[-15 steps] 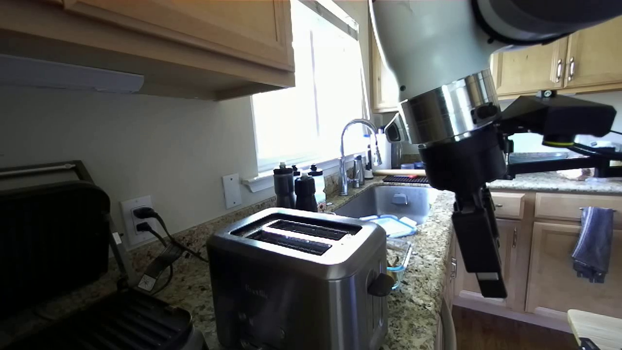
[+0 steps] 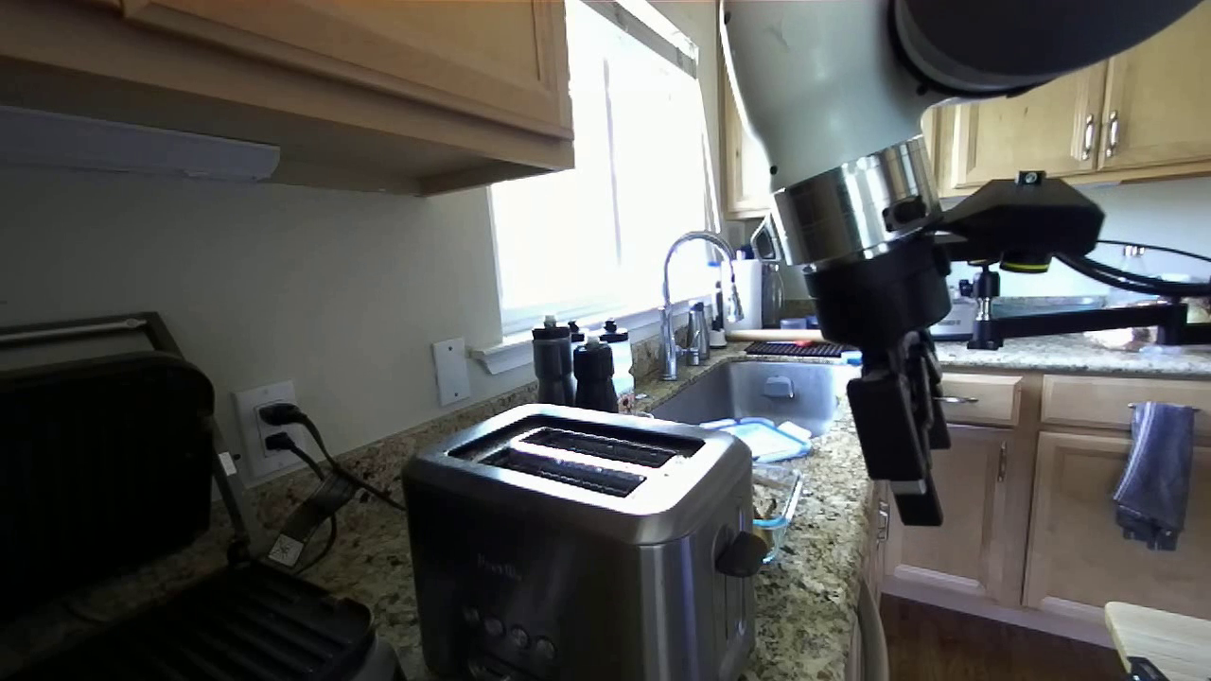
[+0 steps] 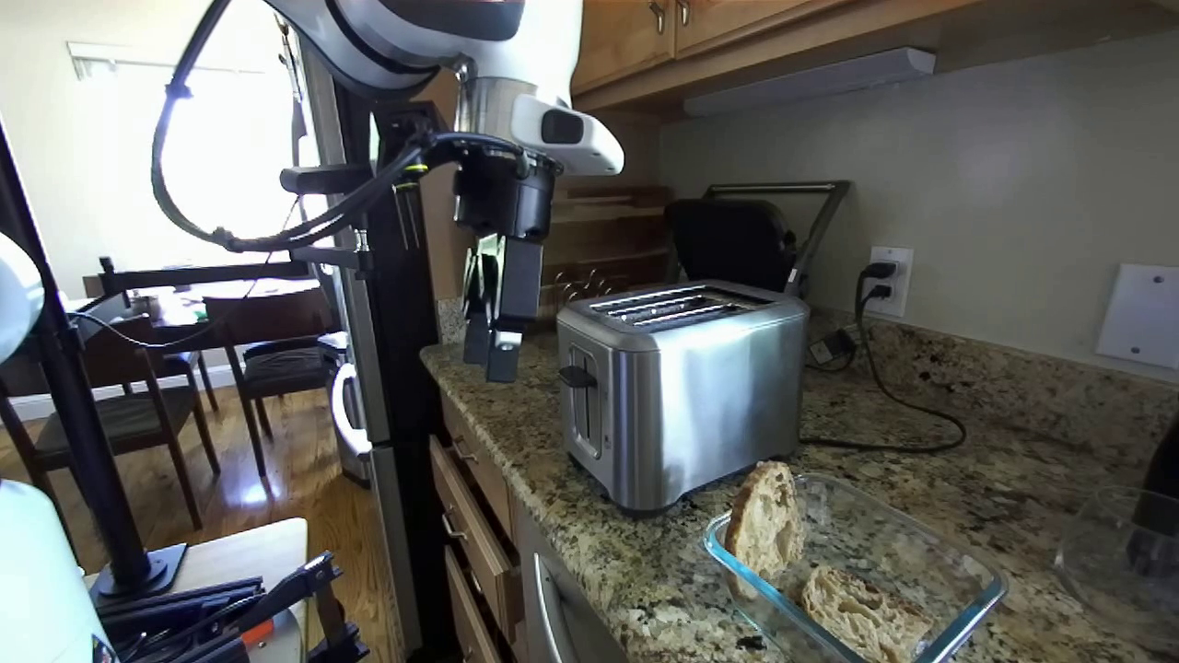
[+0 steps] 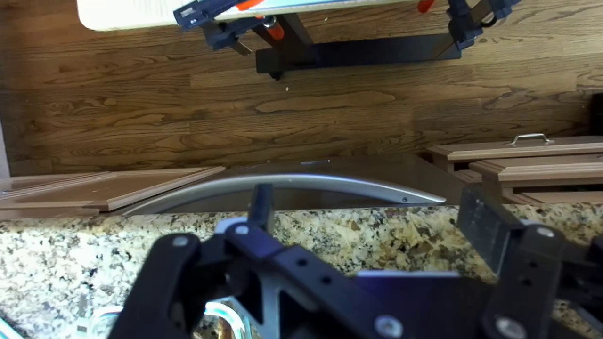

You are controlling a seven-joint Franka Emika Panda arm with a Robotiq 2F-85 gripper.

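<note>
A steel two-slot toaster point(image 2: 579, 545) stands on the granite counter; its slots look empty in both exterior views, and its lever point(image 3: 577, 377) sits high on the end face. Beside it, a clear glass dish point(image 3: 986, 595) holds two bread slices: one slice point(image 3: 767, 519) propped upright at the rim, the other slice point(image 3: 865, 614) lying lower inside. My gripper is open, its fingers wide apart with nothing between them. In exterior view 2 the gripper point(image 3: 491, 359) hangs near the counter edge, off the toaster's lever end and clear of it.
An open black grill point(image 2: 108, 488) stands behind the toaster. A power cord point(image 3: 884, 446) crosses the counter by the wall. Dark bottles point(image 2: 552, 361) stand near the sink point(image 2: 738, 390). Wall cabinets point(image 2: 341, 68) overhang the counter.
In exterior view 1 my gripper has risen and shifted left, and it now hangs more upright. The toaster has stayed in place.
</note>
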